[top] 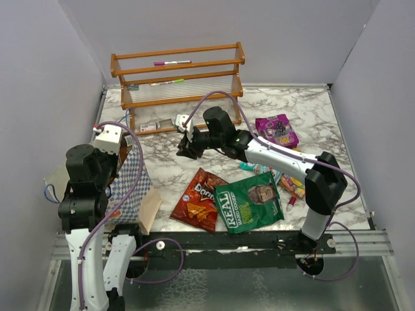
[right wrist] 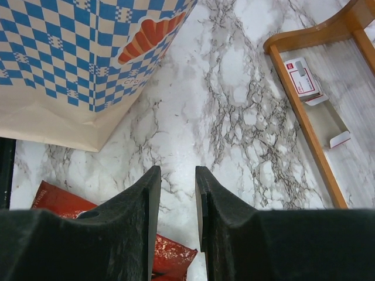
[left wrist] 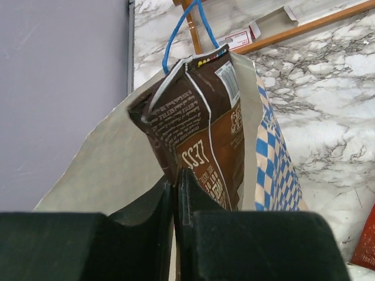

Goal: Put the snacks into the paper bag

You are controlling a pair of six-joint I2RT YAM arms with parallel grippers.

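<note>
The paper bag [top: 136,188], checkered blue and white, stands at the left under my left arm, partly hidden by it. My left gripper is over the bag's opening, its fingers closed around a brown snack packet [left wrist: 202,134] that stands up inside the bag. My right gripper hangs over bare marble near the middle, fingers apart, empty. A red Doritos bag [top: 198,201] and a green snack bag [top: 249,204] lie at front centre; a purple bag [top: 275,129], a blue packet and an orange packet lie at the right.
A wooden rack [top: 175,97] with markers and small boxes stands at the back. The marble table [top: 168,162] is clear between the paper bag and the right gripper. Grey walls close in both sides.
</note>
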